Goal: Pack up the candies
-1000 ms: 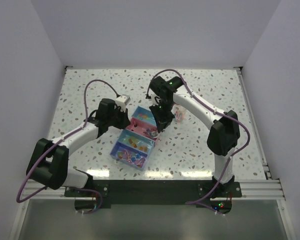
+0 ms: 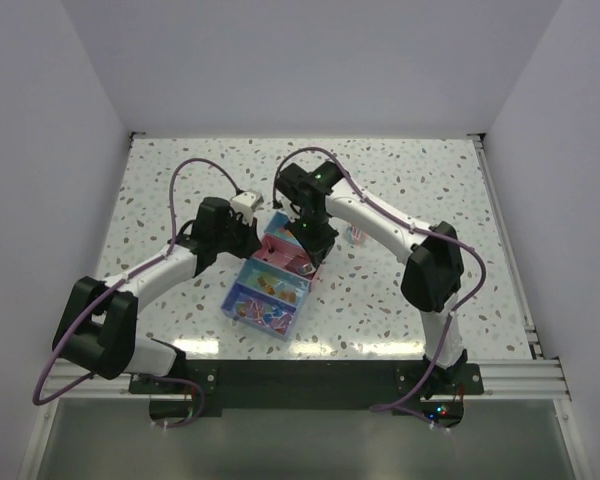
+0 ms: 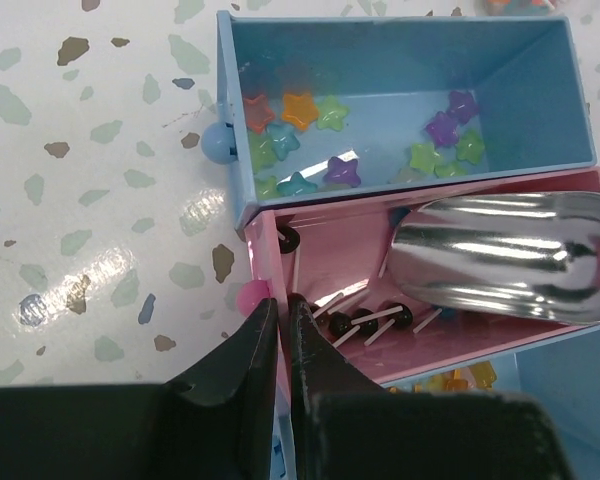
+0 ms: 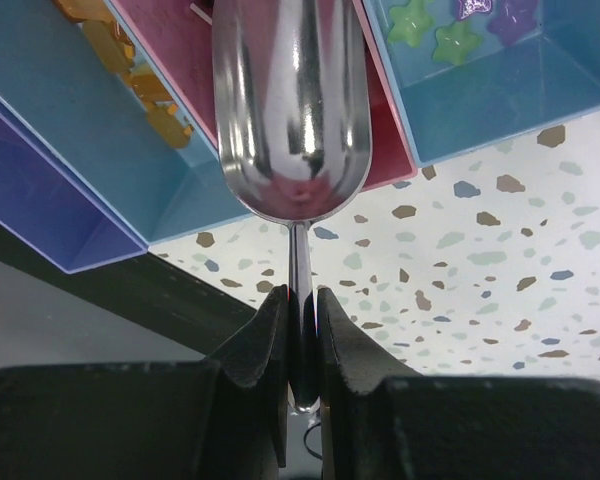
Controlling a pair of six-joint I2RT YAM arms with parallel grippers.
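Observation:
A pink bin (image 3: 460,230) with several dark round lollipops (image 3: 365,320) on thin white sticks lies between two blue bins. My left gripper is shut on its end wall, one finger on either side. Over the lollipops, above that bin, is the bowl of a shiny metal scoop (image 3: 510,255). In the right wrist view my right gripper has its fingers against both sides of the scoop's handle (image 4: 300,260). The top view has this gripper above the pink bin's right end, hiding part of the bin.
One blue bin (image 3: 410,30) contains star candies; the other blue bin (image 4: 170,220) contains yellow-orange candies. A purple bin (image 2: 265,310) with colourful sweets is at the front. Pinkish candies (image 2: 357,235) lie under the right arm. The table's far right (image 2: 440,190) is clear.
The left arm and bins stay in place.

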